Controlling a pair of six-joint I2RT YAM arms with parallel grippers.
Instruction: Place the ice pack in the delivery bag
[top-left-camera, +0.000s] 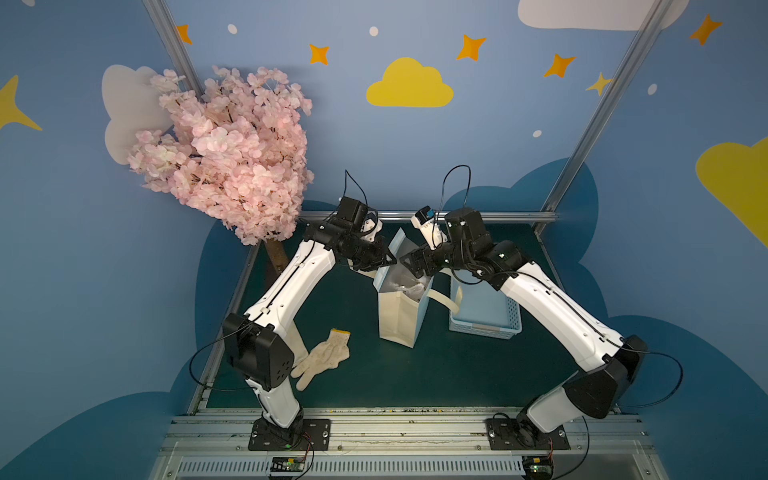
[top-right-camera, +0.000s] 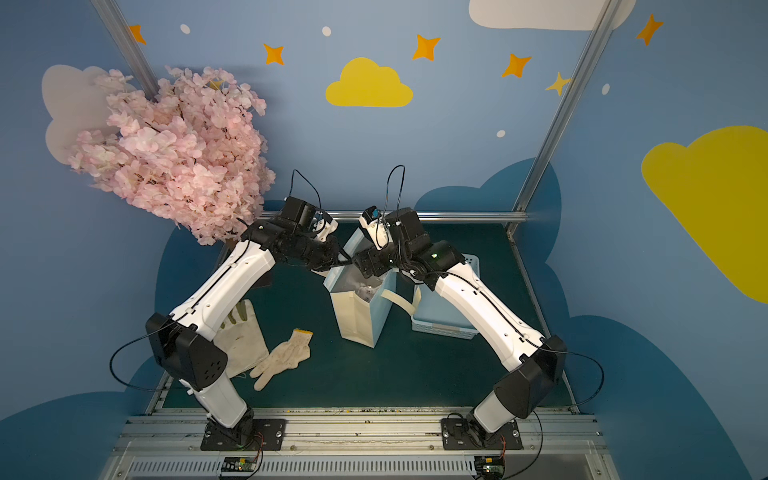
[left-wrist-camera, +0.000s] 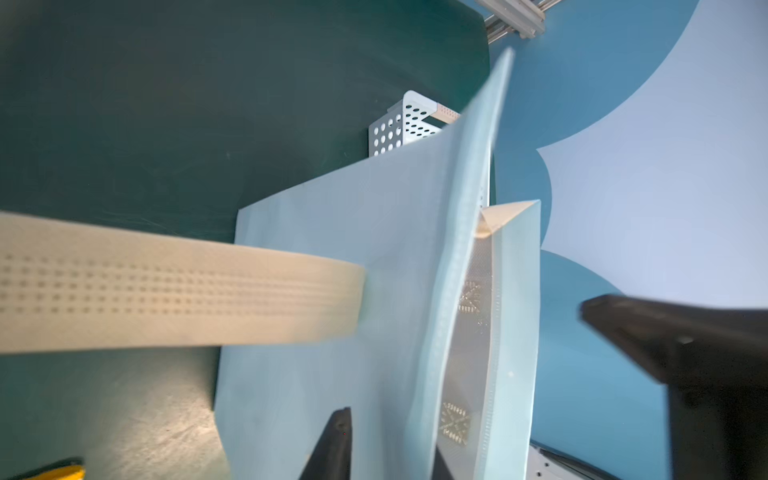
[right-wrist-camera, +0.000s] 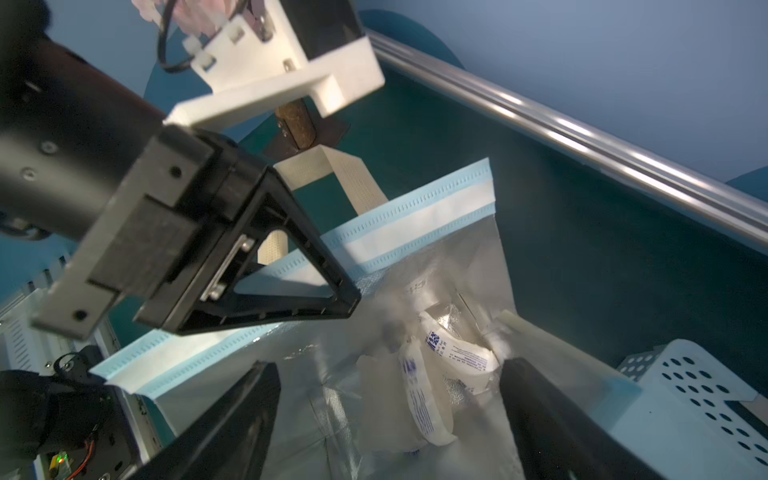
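The delivery bag (top-left-camera: 396, 316), pale blue and cream with a silver lining, stands upright and open-topped mid-table. Inside it, in the right wrist view, lie white strips with printed labels (right-wrist-camera: 428, 396), seemingly the ice pack; the lining partly obscures their outline. My left gripper is at the bag's left wall, its fingers apart, one outside the wall and the other by the rim; whether they touch it I cannot tell. Over the bag's mouth hangs my right gripper, open and with nothing gripped, its fingers (right-wrist-camera: 252, 416) spread above the contents.
To the bag's right sits a light blue basket (top-left-camera: 486, 320). A glove (top-left-camera: 324, 357) and a pale flat item (top-right-camera: 240, 344) lie front left. A pink blossom tree (top-left-camera: 232, 152) rises at the back left. Bag straps (left-wrist-camera: 176, 288) stick out sideways. The front middle table is clear.
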